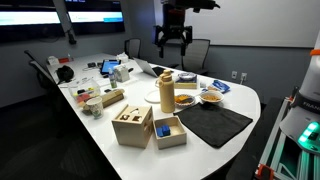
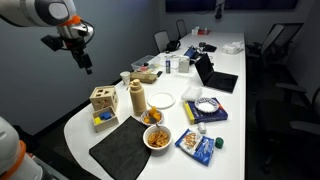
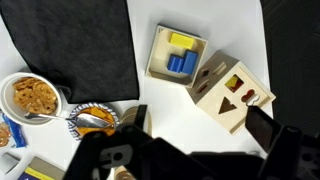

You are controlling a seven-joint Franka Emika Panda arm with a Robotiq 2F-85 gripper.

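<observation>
High over the white table, my gripper (image 1: pixel 172 50) hangs open and empty; the wrist view has its dark fingers (image 3: pixel 262 124) wide apart. Below it in that view stands a wooden shape-sorter box (image 3: pixel 232 96) with cut-out holes. Beside the sorter is a small open wooden tray (image 3: pixel 155 62) holding blue blocks (image 3: pixel 182 63) and a yellow block (image 3: pixel 182 41). A tall tan bottle (image 2: pixel 138 98) stands upright near the sorter. Two bowls hold orange food: a white bowl (image 2: pixel 158 137) and a smaller patterned bowl (image 2: pixel 152 117).
A black mat (image 1: pixel 214 122) lies flat near the robot's base. Farther along are a white plate (image 2: pixel 163 99), a snack bag (image 2: pixel 196 146), a mug (image 1: pixel 95 107) and a laptop (image 2: pixel 216 78). Bare tabletop shows left of the sorter in the first exterior view.
</observation>
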